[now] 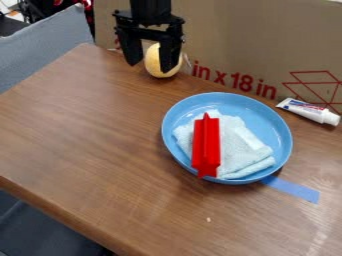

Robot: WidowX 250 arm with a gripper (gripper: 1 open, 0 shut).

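Observation:
My black gripper (150,48) hangs at the top of the camera view, its two dark fingers apart, in front of a pale yellow round object (164,67) by the cardboard. A light blue plate (267,130) sits on the right of the wooden table, holding a white folded cloth (245,150) with a red object (206,141) lying on it. A toothpaste tube (309,110) lies behind the plate to the right.
A cardboard box wall (254,40) stands along the back. The left and front of the table (94,140) are clear. A grey cushioned surface (40,60) borders the left side, and blue tape (294,189) is stuck beside the plate.

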